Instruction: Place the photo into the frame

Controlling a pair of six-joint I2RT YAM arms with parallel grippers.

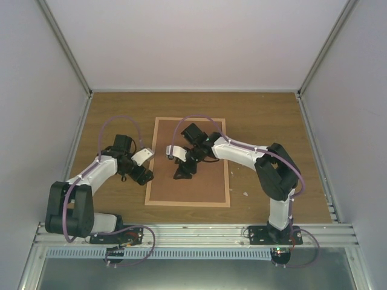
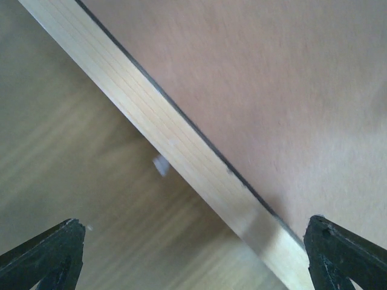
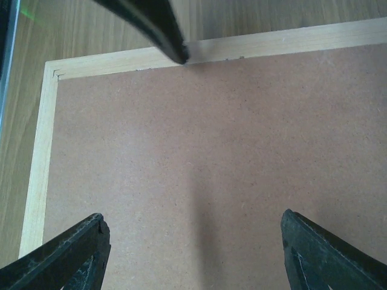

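The frame (image 1: pixel 187 202) lies on the wooden table with its brown board (image 1: pixel 199 187) inside; I cannot tell a separate photo. My left gripper (image 1: pixel 143 176) hovers at the frame's left border; in the left wrist view its fingers stand open astride the pale wooden strip (image 2: pixel 151 115), nothing between them. My right gripper (image 1: pixel 183 172) is over the brown board; in the right wrist view its fingers are apart with only board beneath. A dark part (image 3: pixel 154 27), probably of the left gripper, shows at the top of that view.
Bare wooden table (image 1: pixel 266 115) surrounds the frame, with small pale scraps (image 1: pixel 245 194) to the right. Pale walls (image 1: pixel 187 48) enclose the work area.
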